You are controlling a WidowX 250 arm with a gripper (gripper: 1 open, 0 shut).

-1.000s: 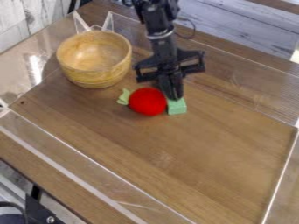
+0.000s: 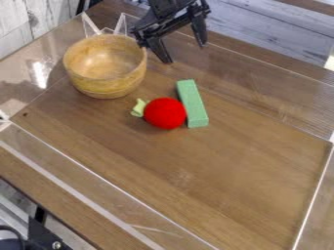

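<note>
My black gripper (image 2: 175, 42) is at the top centre, above and to the right of a wooden bowl (image 2: 104, 73), with its fingers apart and nothing visible between them. A red tomato-like object (image 2: 166, 114) with a pale green stem lies on the wooden table (image 2: 235, 186). A light green block (image 2: 192, 103) lies beside it on the right.
The right and front of the table are clear. Clear raised edging runs along the table's sides. The bowl takes up the upper left.
My gripper has moved up and back, away from over the red object and green block, which is now fully uncovered. The objects show no clear movement.
</note>
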